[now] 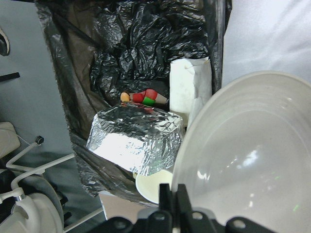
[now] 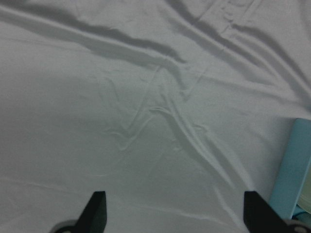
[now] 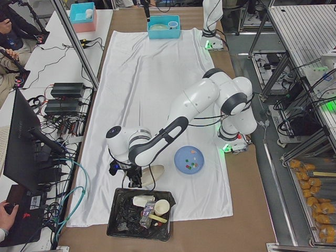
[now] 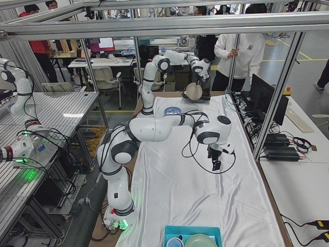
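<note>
My left gripper is shut on the rim of a white plate (image 1: 243,145), held tilted beside and above a black-lined bin (image 3: 118,220). In the bin lie crumpled foil (image 1: 131,136), a white packet (image 1: 187,82), a cream cup (image 1: 150,187) and small coloured pieces (image 1: 146,97). My right gripper stands open over the bare white cloth at the other end of the table, with nothing visible between its fingertips.
A blue plate (image 3: 189,152) with small coloured pieces lies on the cloth to the side. A teal box (image 3: 164,34) holding dishes stands at the far end. The cloth's middle is clear.
</note>
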